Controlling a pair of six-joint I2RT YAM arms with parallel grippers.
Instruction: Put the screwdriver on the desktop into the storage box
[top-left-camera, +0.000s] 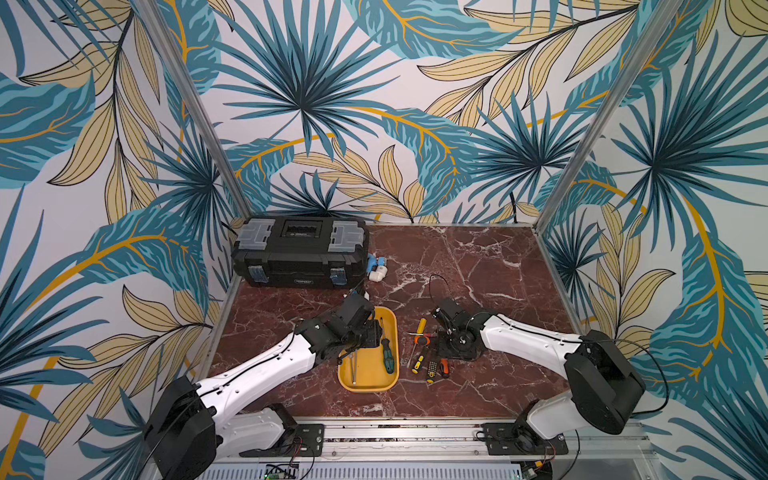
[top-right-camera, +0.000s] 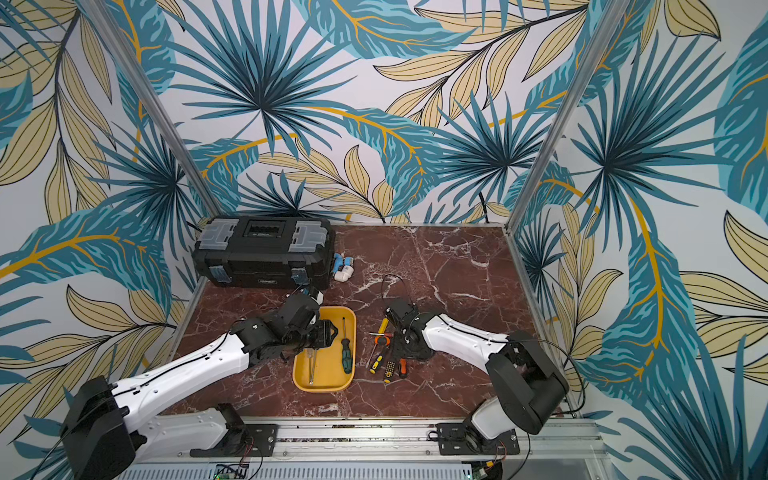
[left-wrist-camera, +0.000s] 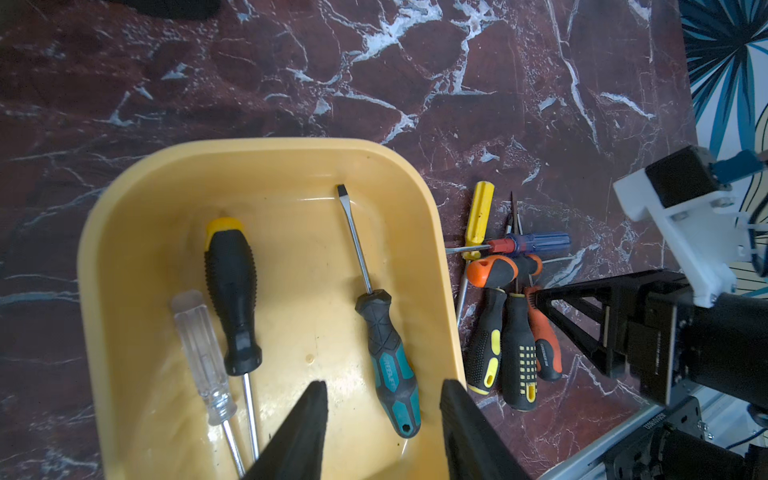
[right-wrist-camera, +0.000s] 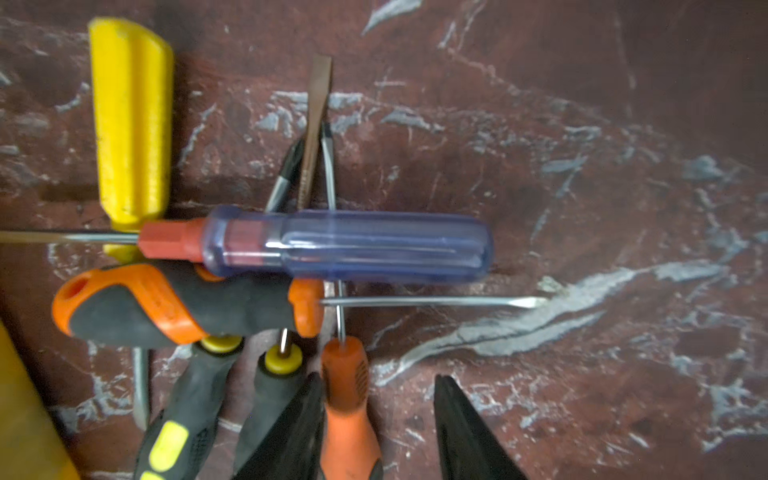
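In the yellow tray (left-wrist-camera: 312, 240) lie a teal screwdriver (left-wrist-camera: 390, 376), a black-and-yellow one (left-wrist-camera: 232, 296) and a clear-handled one (left-wrist-camera: 196, 344). My open left gripper hangs over the tray, nothing visible between its fingers. Beside the tray is a pile of screwdrivers, among them a yellow one (right-wrist-camera: 132, 112), a blue-and-red one (right-wrist-camera: 376, 246), an orange-and-black one (right-wrist-camera: 224, 308) and an orange one (right-wrist-camera: 348, 424). My right gripper stands open above this pile.
A closed black toolbox (top-left-camera: 308, 264) sits at the back left, with a small blue-and-white object (top-left-camera: 377, 269) beside it. The back right of the marble desktop is free.
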